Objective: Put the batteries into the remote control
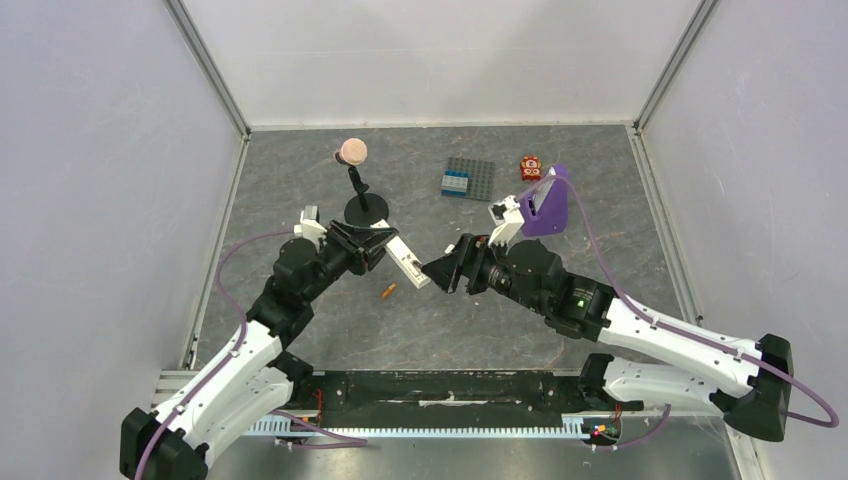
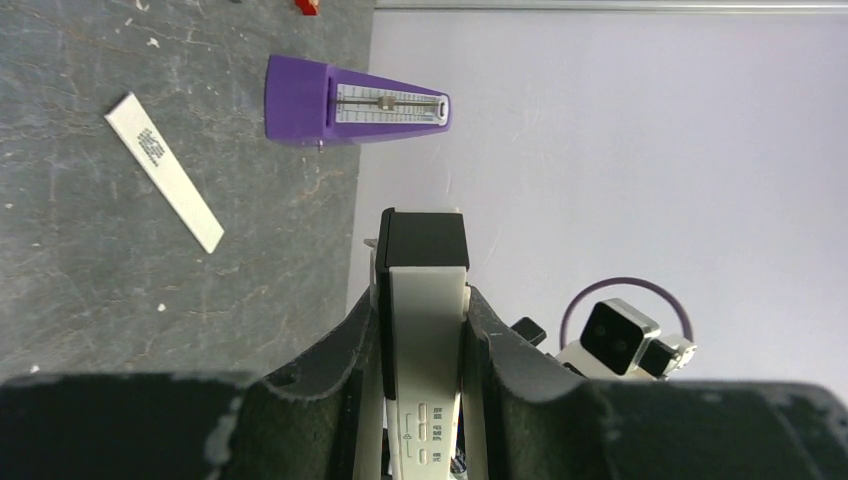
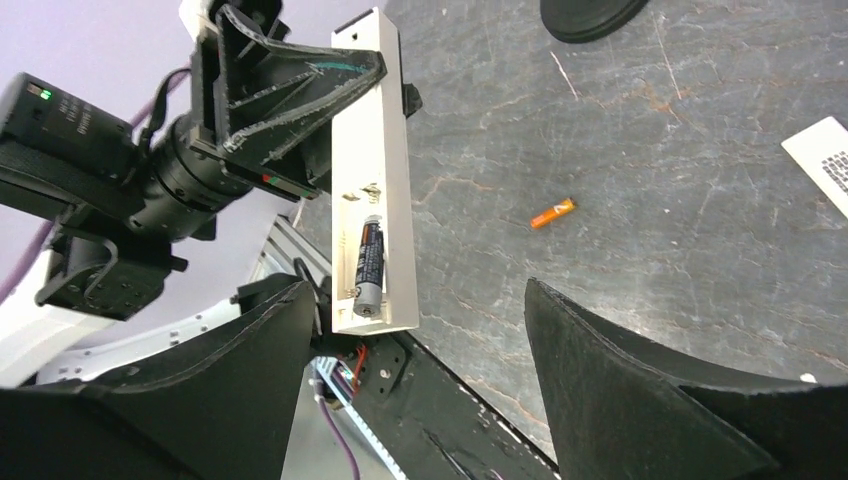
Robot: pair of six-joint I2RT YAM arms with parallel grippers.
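Observation:
My left gripper [image 1: 372, 242] holds the white remote [image 1: 405, 262] in the air; in the left wrist view its fingers close round the remote's sides. The right wrist view shows the open battery compartment with a dark battery [image 3: 369, 262] lying in its lower slot, and bare contacts above it. My right gripper [image 1: 440, 275] stands open just right of the remote, nothing between its fingers. An orange battery [image 3: 552, 214] lies on the table below. The white battery cover [image 2: 165, 173] lies on the table.
A purple metronome [image 1: 545, 205], a small red toy [image 1: 530, 168], a grey brick plate [image 1: 480, 178] and a black stand [image 1: 366, 210] stand toward the back. The table's front middle is mostly clear.

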